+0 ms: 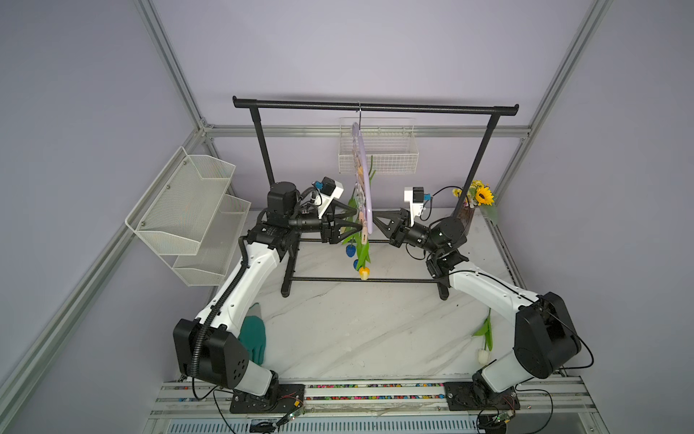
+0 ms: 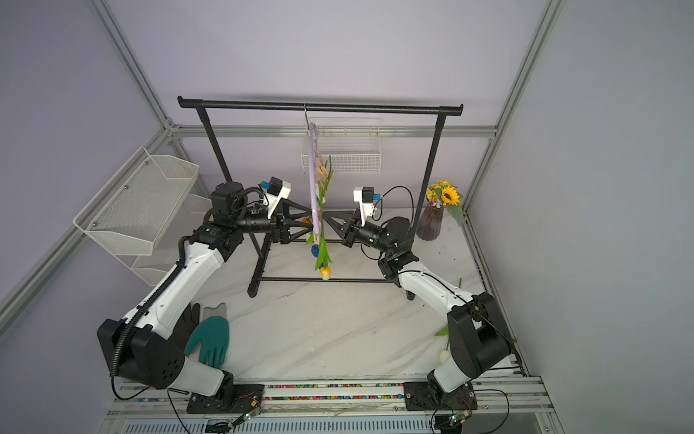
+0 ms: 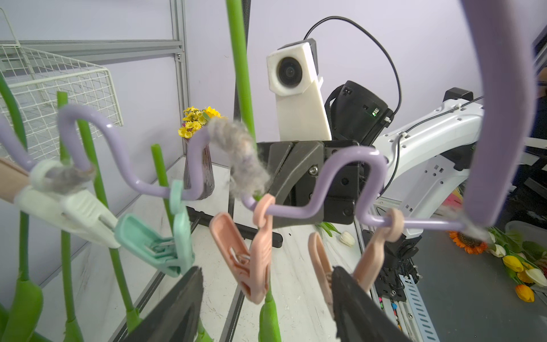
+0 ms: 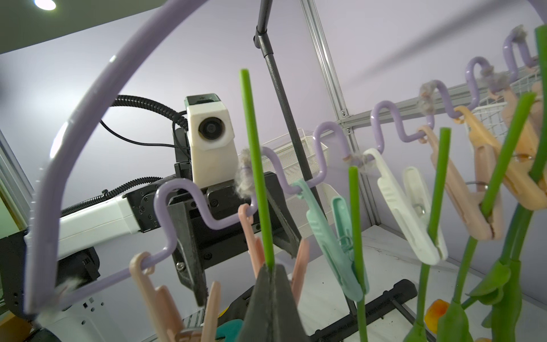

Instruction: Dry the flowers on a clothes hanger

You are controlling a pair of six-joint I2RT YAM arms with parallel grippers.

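Note:
A purple hanger (image 1: 367,181) with pastel clips hangs from the rack, with several flower stems clipped along it. My left gripper stands open beside the near pink clip (image 3: 259,256) and a beige clip, nothing clearly between its fingers. My right gripper is shut on a green stem (image 4: 253,159), held upright at that pink clip. A yellow tulip (image 1: 364,272) hangs at the stem's lower end in the top views.
The black rack bar (image 1: 303,104) spans above. A vase of sunflowers (image 2: 430,220) stands at back right, white baskets (image 1: 180,209) at left. A white tulip (image 1: 483,354) and gloves (image 2: 209,336) lie on the table, whose middle is clear.

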